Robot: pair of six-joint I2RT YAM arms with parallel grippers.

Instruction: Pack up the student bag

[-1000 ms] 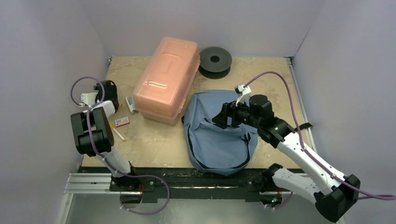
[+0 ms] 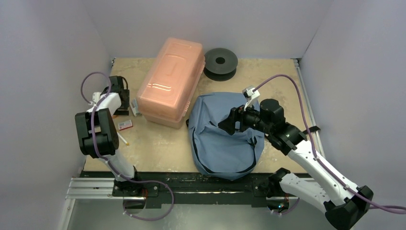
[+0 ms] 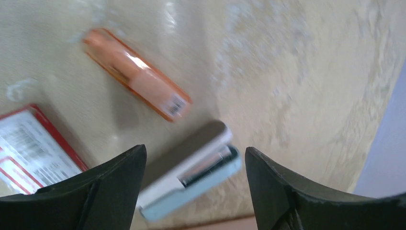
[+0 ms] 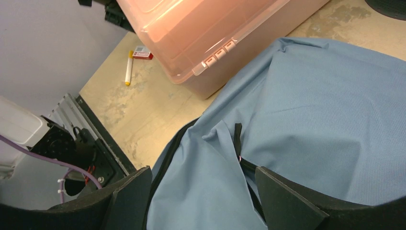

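A blue fabric bag [image 2: 215, 148] with black zippers lies open and slack at the table's middle front. At the left lie an orange item [image 3: 136, 72], a white-and-blue item [image 3: 196, 191], a red-and-white box [image 2: 125, 124] and a white-yellow pen [image 4: 129, 68]. My left gripper is open above the small items, its fingers either side of the white-and-blue item in its view; whether they touch cannot be told. My right gripper hovers above the bag, part open, with only bag fabric seen beyond its fingers.
A closed pink plastic box [image 2: 170, 79] stands at the back left, beside the bag, with a dark spool [image 2: 220, 71] behind. Free table shows at the right and at the front left, near the table's front edge [image 2: 177, 175].
My left arm has shifted slightly right over the small items. My right arm has moved slightly right and toward the front.
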